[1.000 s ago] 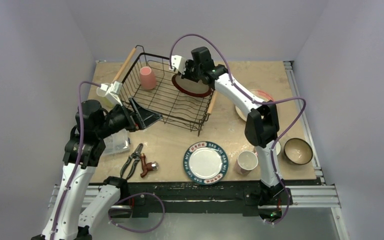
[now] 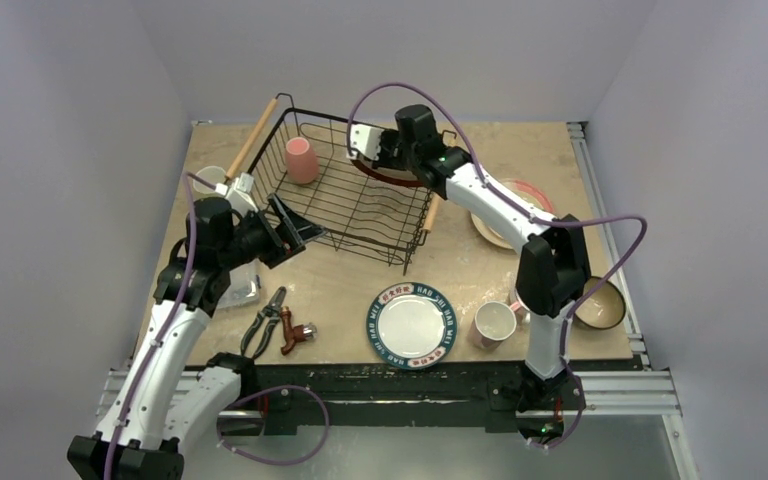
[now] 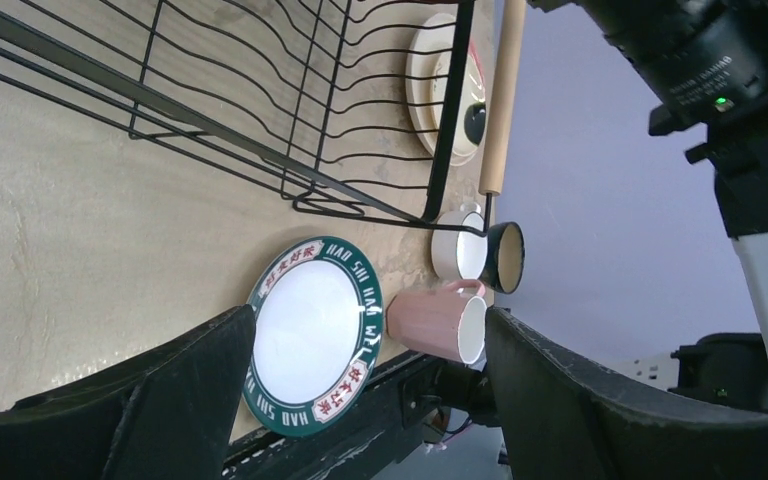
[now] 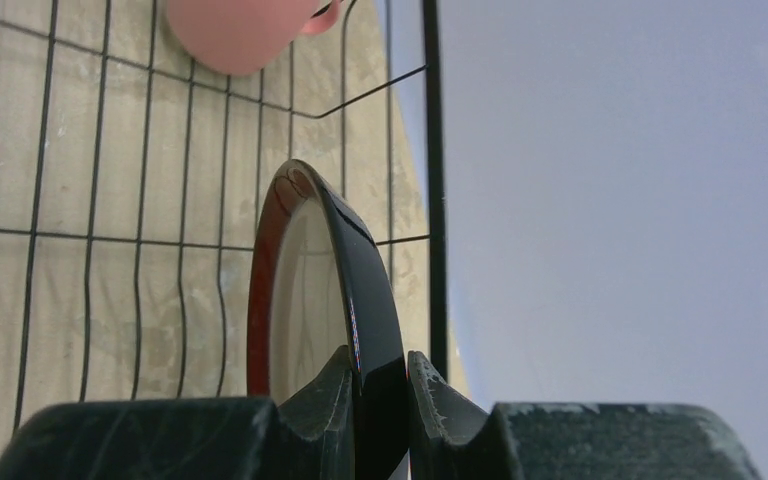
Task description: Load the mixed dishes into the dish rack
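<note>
In the black wire dish rack (image 2: 360, 220), a pink cup (image 2: 301, 160) stands at the left. My right gripper is shut on the rim of a dark-edged, red-brown plate (image 4: 285, 250), held on edge at the rack's back right; in the top view it is partly hidden under the arm. My left gripper stands open over the rack's front left with nothing between its fingers. A teal-rimmed plate (image 2: 410, 325) lies in front of the rack; pale plates (image 2: 495, 232) lie to its right.
A pink mug (image 2: 493, 325) and a dark bowl (image 2: 600, 302) are at front right, another cup partly hidden by the arm. Pliers (image 2: 256, 330), a brown fitting (image 2: 292, 335) and a clear container (image 2: 243, 292) lie at front left.
My right arm has shifted slightly right and toward the front with the plate. My left arm has moved slightly right; the rack has shifted slightly too.
</note>
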